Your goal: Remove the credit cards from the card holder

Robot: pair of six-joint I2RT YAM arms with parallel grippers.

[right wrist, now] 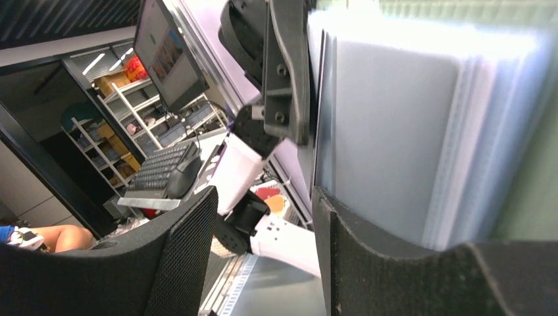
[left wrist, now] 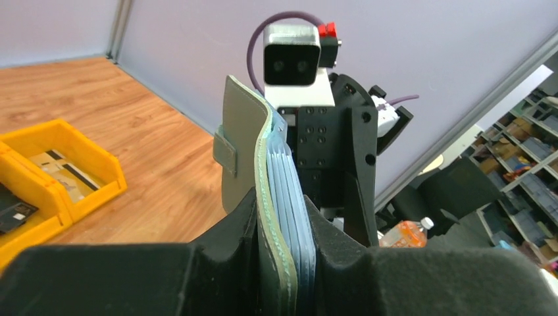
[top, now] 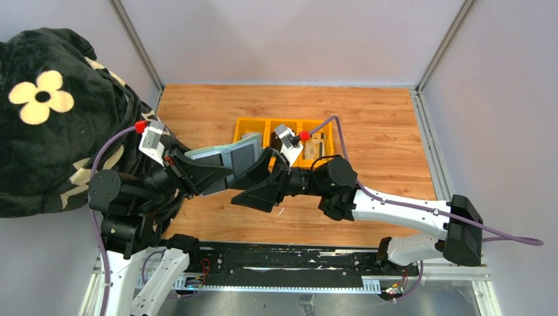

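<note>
A pale green card holder (top: pixel 245 157) is held up over the table, with clear inner sleeves (left wrist: pixel 287 204) fanned along its edge. My left gripper is shut on the holder, one finger on either side. To the right of it in the top view is my right gripper (top: pixel 239 190), its fingers spread apart at the holder's side. In the right wrist view, the gap between those fingers shows no card, and the right-hand finger (right wrist: pixel 349 257) overlaps the sleeves (right wrist: pixel 395 125). Whether it touches them I cannot tell.
A yellow divided tray (top: pixel 253 125) stands on the wooden table behind the arms. Cards (left wrist: pixel 69 174) lie in its right compartment, and a dark item (left wrist: pixel 13 210) is in another. A dark floral blanket (top: pixel 66 131) bulges at the left. Right of the tray, the table is bare.
</note>
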